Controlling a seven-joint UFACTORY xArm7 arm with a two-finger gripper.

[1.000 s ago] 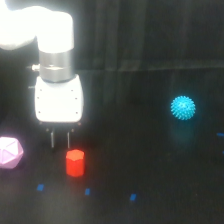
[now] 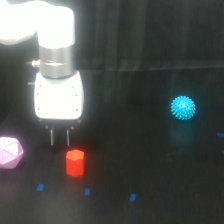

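My gripper (image 2: 60, 135) hangs in the upper left of the camera view, open, its two thin fingers apart with nothing seen between them. Just below and slightly right of it stands a red hexagonal block (image 2: 75, 163). A pink faceted ball (image 2: 9, 153) rests at the left edge, left of and below my gripper. A spiky cyan ball (image 2: 183, 108) sits on the right side of the dark surface, well away from the arm.
Small blue marks (image 2: 133, 197) dot the dark surface (image 2: 150, 160) along the lower part and at the right edge. The middle and lower right are clear. A dark backdrop fills the top.
My gripper has moved very slightly up in the view. The block and the two balls look unchanged.
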